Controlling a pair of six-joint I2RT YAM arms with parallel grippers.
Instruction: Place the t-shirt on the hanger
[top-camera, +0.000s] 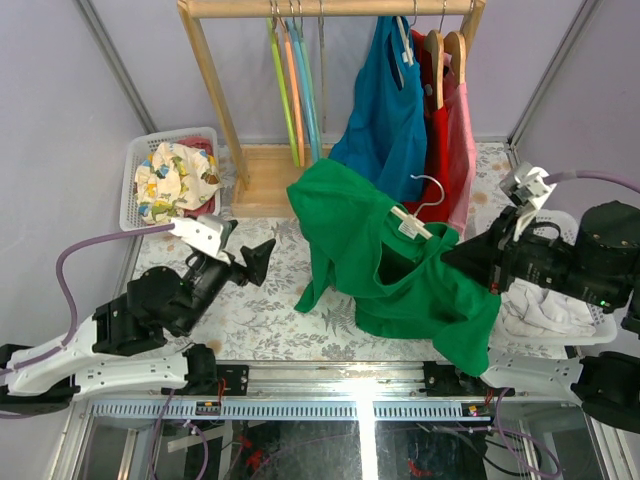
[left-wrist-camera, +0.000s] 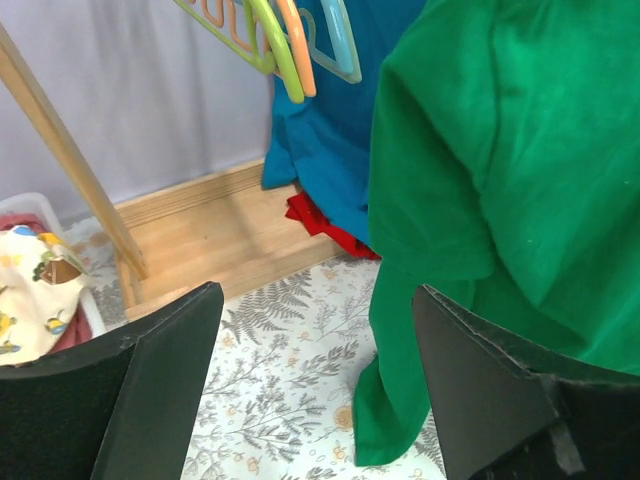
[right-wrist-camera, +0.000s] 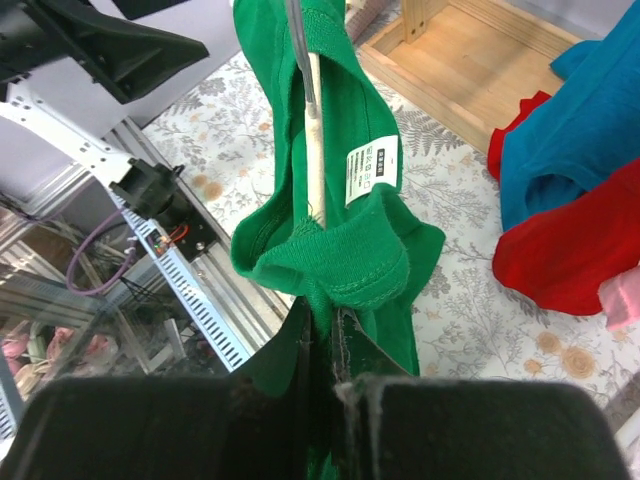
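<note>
A green t-shirt (top-camera: 400, 275) hangs above the table from my right gripper (top-camera: 496, 280), which is shut on its shoulder side. A cream hanger (top-camera: 411, 222) with a silver metal hook shows at the shirt's neck opening; its ends are hidden inside the cloth. In the right wrist view the hanger (right-wrist-camera: 315, 150) runs into the collar beside a white label, and green cloth bunches between the fingers. My left gripper (top-camera: 262, 262) stands open to the left of the shirt. Its wrist view shows empty space between the fingers, with the loose green side (left-wrist-camera: 440, 230) just beyond them to the right.
Behind stands a wooden rack (top-camera: 330, 8) with several coloured hangers and blue, red and pink garments. A basket (top-camera: 130, 190) of patterned cloth sits at the left, and another basket (top-camera: 600, 335) with white cloth at the right. The table's left-middle part is clear.
</note>
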